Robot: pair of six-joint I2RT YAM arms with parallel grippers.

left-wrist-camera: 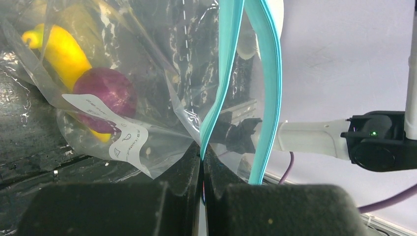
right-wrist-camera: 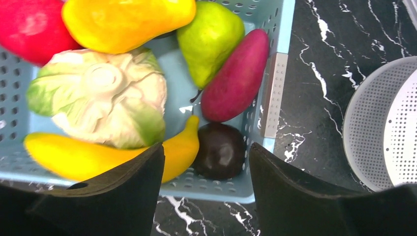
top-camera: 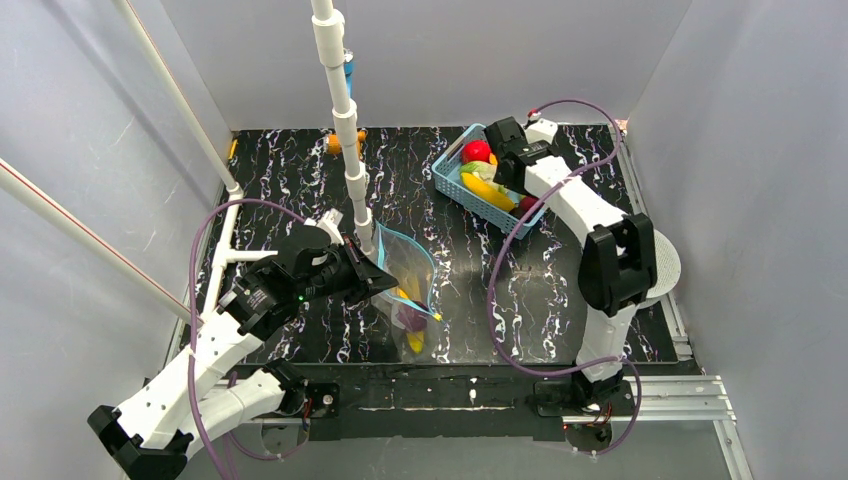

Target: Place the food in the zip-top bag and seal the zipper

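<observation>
Clear plastic bag (top-camera: 410,275) with a blue zip rim (left-wrist-camera: 268,73) stands mouth-open at the table's middle. Inside it lie a purple round food (left-wrist-camera: 110,93) and a yellow food (left-wrist-camera: 64,51). My left gripper is shut on the bag's rim. Over the blue basket (top-camera: 470,205), my right gripper is partly open, with nothing held. Between and beyond its fingertips sit a dark round food (right-wrist-camera: 221,151) and the tip of a banana (right-wrist-camera: 179,155). The basket also holds a cabbage (right-wrist-camera: 108,93), a green pear (right-wrist-camera: 211,39) and a magenta oblong food (right-wrist-camera: 236,76).
A red food (right-wrist-camera: 37,29) and a yellow-orange pepper (right-wrist-camera: 125,22) fill the basket's far side. A white round strainer stands right of the basket. A white pole (top-camera: 345,120) rises beside the bag. Bare tabletop (top-camera: 470,290) lies between bag and basket.
</observation>
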